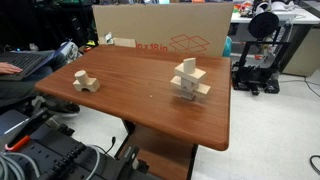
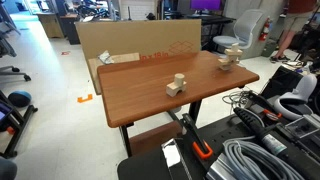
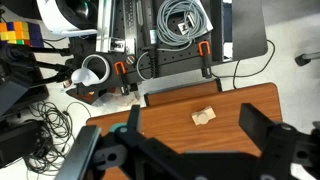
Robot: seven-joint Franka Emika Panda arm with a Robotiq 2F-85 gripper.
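Observation:
On the wooden table [image 1: 130,90] stand two groups of pale wooden blocks. The smaller group [image 1: 86,82] has a flat piece with a short, round-looking piece on it. In the second exterior view, this small group [image 2: 176,86] is near the table's front edge. A taller block stack [image 1: 188,80] rises at the other end, with its flat pieces jutting out at angles; the second exterior view also shows this stack [image 2: 230,56]. My gripper is open in the wrist view, its dark fingers wide apart. Far below, between them, lies a small block group [image 3: 204,116]; nothing is held.
A cardboard panel [image 1: 165,28] stands upright along one side of the table. Cables [image 3: 181,27] and dark equipment crowd the opposite side. The tabletop between the two block groups is clear.

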